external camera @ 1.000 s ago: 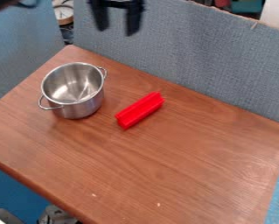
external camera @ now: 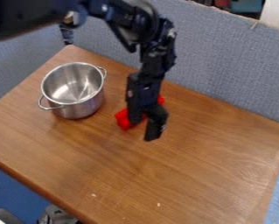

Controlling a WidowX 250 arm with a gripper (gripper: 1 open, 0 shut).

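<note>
My black gripper [external camera: 142, 129] is lowered over the red elongated object [external camera: 124, 119] in the middle of the wooden table, its fingers open and reaching down around it. The arm and gripper cover much of the red object. A steel pot [external camera: 73, 89] with two handles stands to the left, apart from the gripper.
The bare wooden tabletop [external camera: 142, 179] is clear in front and to the right. Grey padded walls [external camera: 229, 61] border the back and left. A light blue strip [external camera: 275, 197] lies at the right edge.
The arm has come down from above the back wall to the red object, which it now partly hides. The pot has not moved.
</note>
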